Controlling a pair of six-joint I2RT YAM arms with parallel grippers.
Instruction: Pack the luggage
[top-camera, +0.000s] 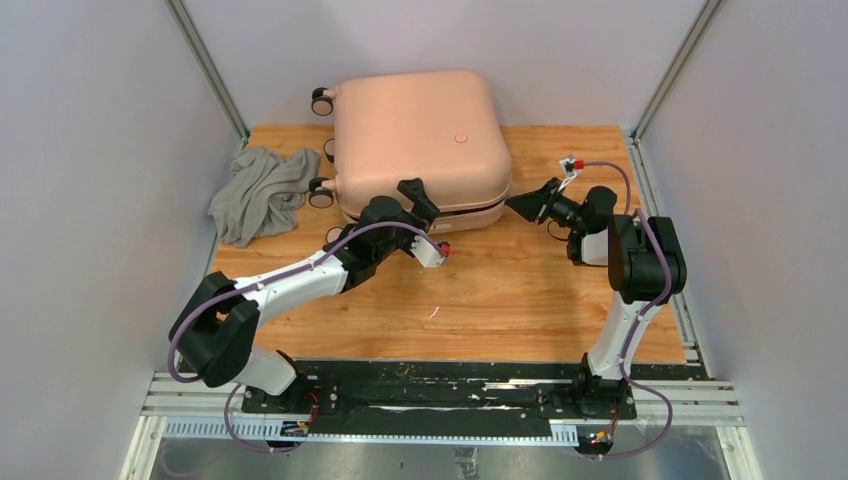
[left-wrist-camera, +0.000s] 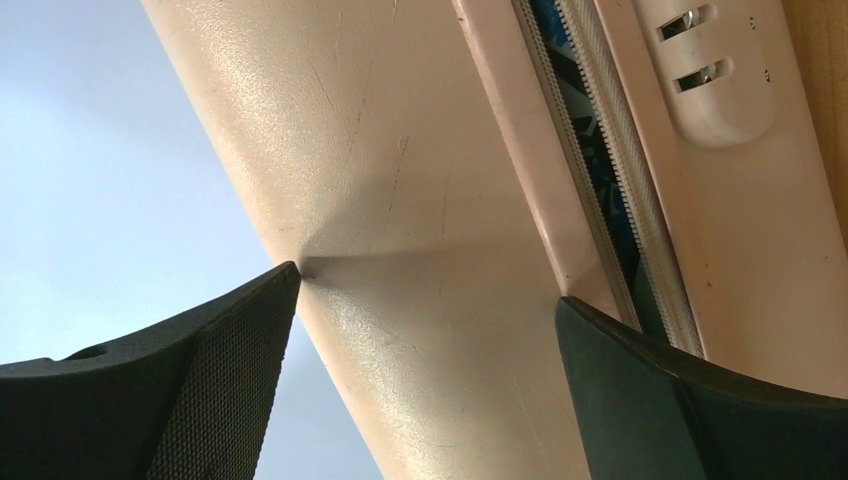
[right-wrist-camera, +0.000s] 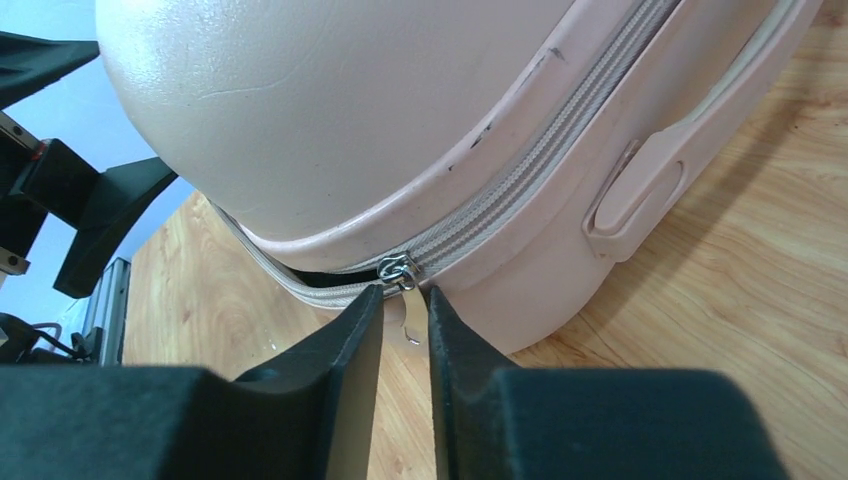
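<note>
A pink hard-shell suitcase (top-camera: 420, 130) lies at the back with its wheels to the left and a partly open zipper along the front. My left gripper is open, its fingers against the suitcase shell beside the zipper, where dark contents show in the gap. My right gripper (top-camera: 513, 203) is at the suitcase's right corner. In the right wrist view its narrowly parted fingertips (right-wrist-camera: 450, 340) stand around the metal zipper pull (right-wrist-camera: 395, 271) with its hanging tab; whether they touch it I cannot tell.
A crumpled grey cloth (top-camera: 255, 195) lies on the wooden table (top-camera: 480, 300) at the far left. The front middle of the table is clear. Walls enclose the back and both sides.
</note>
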